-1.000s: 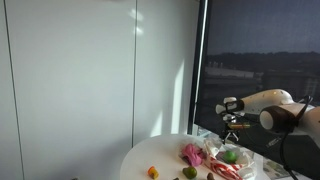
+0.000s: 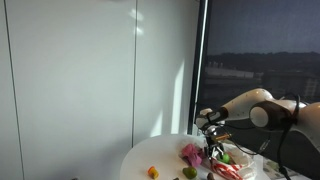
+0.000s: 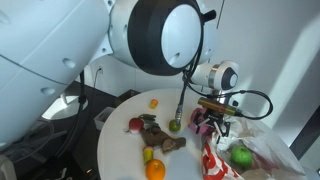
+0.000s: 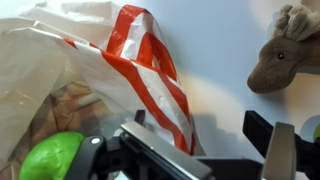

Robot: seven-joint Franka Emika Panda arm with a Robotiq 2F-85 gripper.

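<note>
A crinkled white plastic bag with red stripes (image 4: 150,70) lies across the left of the wrist view, a green round item (image 4: 52,156) inside it. My gripper is open, one of its dark fingers (image 4: 268,132) over bare table and the other over the striped edge of the bag. Nothing is clearly held between them. In exterior view 2, the gripper (image 3: 214,132) hangs low beside the bag (image 3: 214,164), close to a pink item (image 3: 203,122). Contact with either one cannot be made out.
A brown plush animal (image 4: 285,55) lies right of the bag in the wrist view. Exterior view 2 shows a green fruit (image 3: 175,126), a red fruit (image 3: 135,125), an orange fruit (image 3: 155,170) and a yellow-orange one (image 3: 154,104). The white table's (image 3: 112,150) left side is largely clear.
In exterior view 1, my gripper has come left and down from above the bag, toward the pink item. The fruits there appear unmoved.
</note>
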